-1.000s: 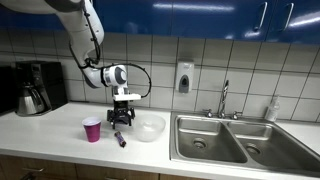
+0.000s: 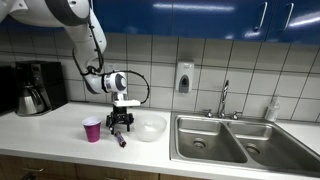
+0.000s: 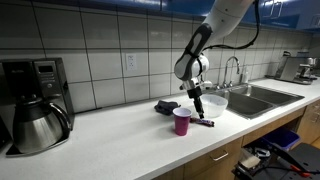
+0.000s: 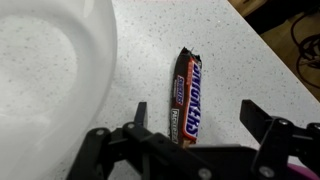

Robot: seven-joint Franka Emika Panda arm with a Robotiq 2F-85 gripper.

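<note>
A Snickers bar in a dark brown wrapper [image 4: 186, 95] lies on the light counter, also visible as a small dark strip [image 2: 121, 140] in exterior view 1. My gripper is open above it, one finger on either side of the bar in the wrist view, with a clear gap to each. Nothing appears held. To the left in the wrist view is the rim of a white bowl [image 4: 104, 60]. A pink-purple cup [image 2: 92, 132] stands left of the bar in exterior view 1; part of something pink shows at the wrist view's lower edge.
A dark cloth-like item [image 3: 166, 107] lies farther back on the counter. The double sink [image 2: 222, 140] is right of the bowl, and a coffee maker [image 3: 42, 105] stands at the far left in exterior view 2. Much of the counter's left half is clear.
The arm has come slightly lower and forward over the bar. The cup, bowl and bar appear to be where they were.
</note>
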